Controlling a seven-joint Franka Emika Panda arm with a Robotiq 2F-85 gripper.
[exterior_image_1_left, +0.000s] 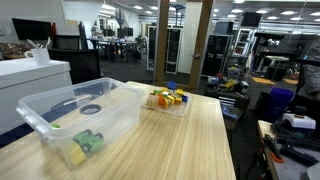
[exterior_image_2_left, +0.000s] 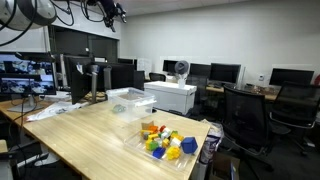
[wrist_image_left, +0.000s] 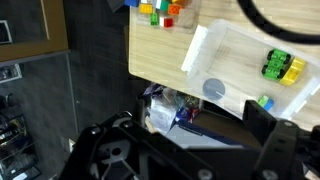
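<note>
In exterior view 2 my gripper (exterior_image_2_left: 113, 13) hangs high above the table at the top of the picture, far from every object. Its dark body (wrist_image_left: 190, 158) fills the bottom of the wrist view, and I cannot make out how its fingers stand. A large clear plastic bin (exterior_image_1_left: 118, 113) sits on the left of the wooden table in exterior view 1. Inside it lie a green block (wrist_image_left: 275, 65), a yellow one (wrist_image_left: 293, 71) and a small blue piece (wrist_image_left: 265, 102). Farther back, a shallow clear tray (exterior_image_1_left: 157, 106) holds several coloured blocks (exterior_image_2_left: 168, 140).
Bare wood (exterior_image_1_left: 200, 140) stretches across the front and right of the table. Behind the bin stands a white cabinet (exterior_image_2_left: 172, 97). A black cable (wrist_image_left: 262, 22) crosses the top right of the wrist view. Office chairs (exterior_image_2_left: 245, 118) stand beyond the table.
</note>
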